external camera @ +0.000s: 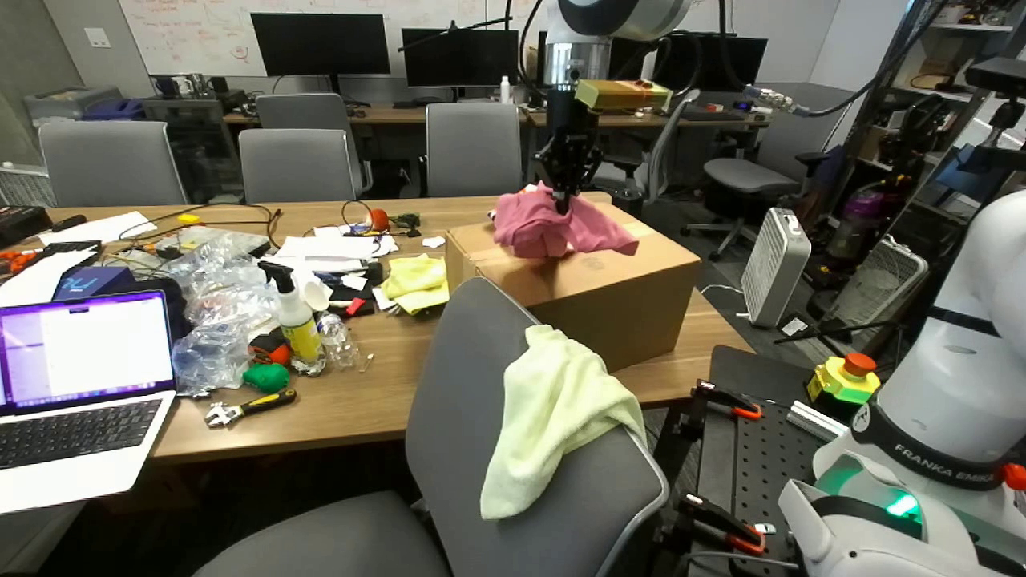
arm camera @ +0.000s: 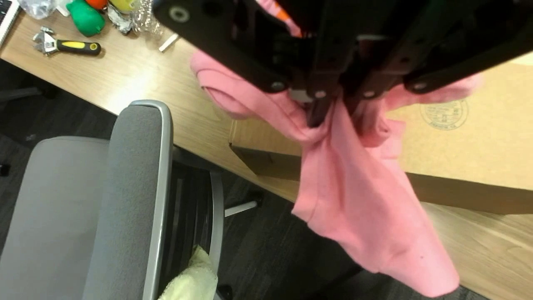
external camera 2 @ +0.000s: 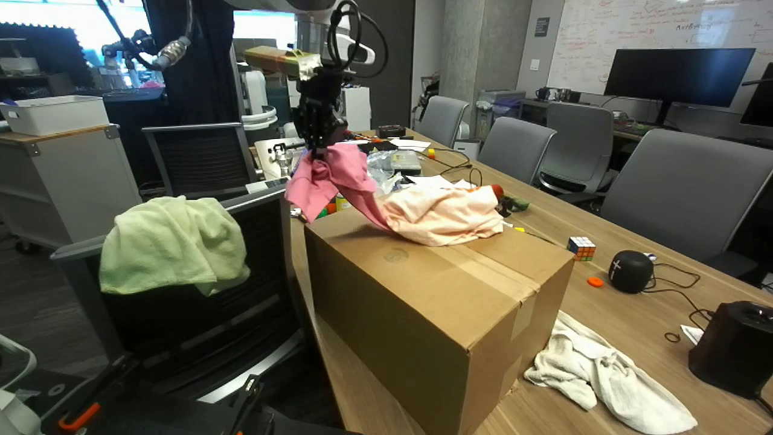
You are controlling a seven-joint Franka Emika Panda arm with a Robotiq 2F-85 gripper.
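A pink cloth [external camera: 543, 223] is pinched in my gripper, which is shut on a gathered fold of it. In the wrist view one end hangs down past the edge of the cardboard box [arm camera: 479, 145]. From the other side, my gripper [external camera 2: 316, 153] holds the pink cloth [external camera 2: 346, 174] above the near-left end of the box [external camera 2: 427, 290], with one part trailing down to the box top. A peach cloth [external camera 2: 445, 214] lies crumpled on the box and touches or nearly touches the pink one.
A pale green towel [external camera: 558, 413] drapes over the chair back [external camera: 481, 346] in front of the table. Left of the box lie a yellow cloth [external camera: 415, 280], a spray bottle [external camera: 298, 322], a wrench [external camera: 250, 408] and a laptop [external camera: 82, 385]. A white cloth [external camera 2: 609, 377] rests beside the box.
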